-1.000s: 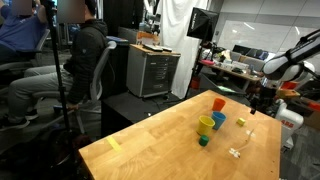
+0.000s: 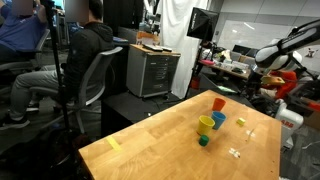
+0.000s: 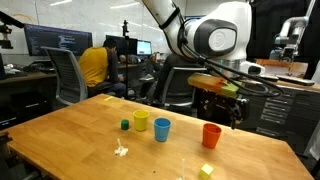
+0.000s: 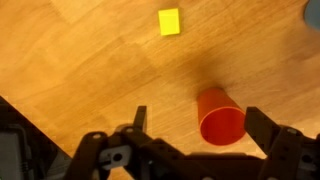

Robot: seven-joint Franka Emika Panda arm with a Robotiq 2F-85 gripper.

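In the wrist view a red cup (image 4: 213, 103) stands below my open gripper, nearer the right finger, its mouth facing the camera. Nothing is held between the fingers. A small yellow block (image 4: 169, 21) lies on the wood at the top of that view. Exterior view 2 has my gripper (image 3: 232, 112) above table height, close to the red cup (image 3: 212, 136) and apparently apart from it. The blue cup (image 3: 162, 131) and yellow cup (image 3: 140, 121) stand farther left, with a small green object (image 3: 125, 125) beside them.
White bits (image 3: 121, 150) lie on the table front of the cups. The wooden table (image 2: 150, 148) is mostly clear on the left half in exterior view 1. Beyond it are an office chair (image 2: 98, 85) and a seated person (image 2: 75, 60).
In exterior view 1 my arm has lifted and swung toward the far side of the table over the last second. The cups stand where they were.
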